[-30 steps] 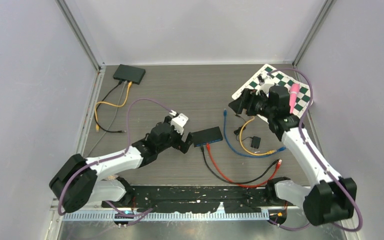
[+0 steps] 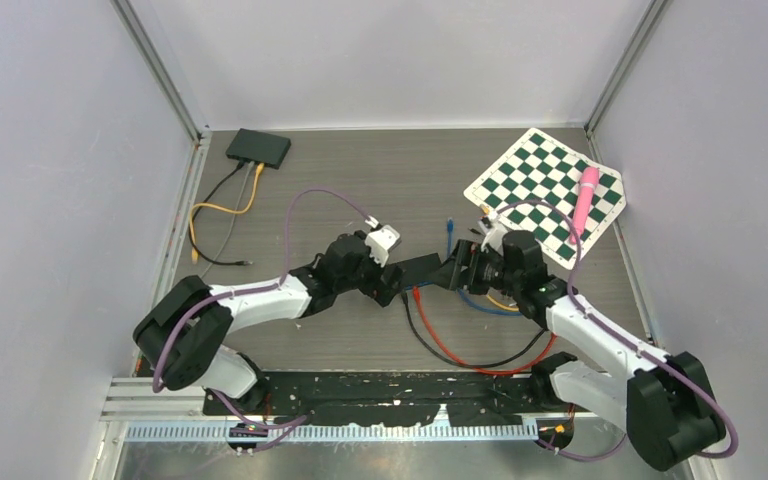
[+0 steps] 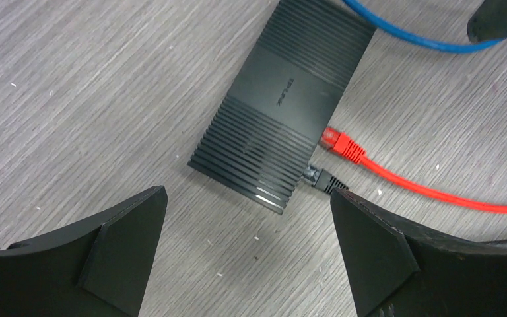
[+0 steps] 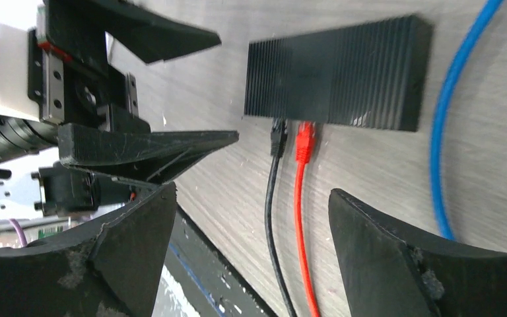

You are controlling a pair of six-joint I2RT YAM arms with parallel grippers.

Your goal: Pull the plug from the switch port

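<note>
A black ribbed switch [image 2: 415,268] lies in the centre, with a red plug and a black plug in adjacent ports on one long side, also clear in the right wrist view. My left gripper is open over the switch's end near the black plug, nothing between its fingers. My right gripper is open, just right of the switch in the top view, above the cables running from those plugs, with nothing held.
A blue cable [image 4: 443,119] curves beside the switch's other end. A second switch [image 2: 258,147] with cables sits back left. A checkerboard [image 2: 520,175] with a pink object [image 2: 584,200] lies back right. The rear middle is clear.
Both arms have moved in toward the switch: the right gripper down and left from the checkerboard side, the left gripper rightward. The switch and its plugs look unmoved.
</note>
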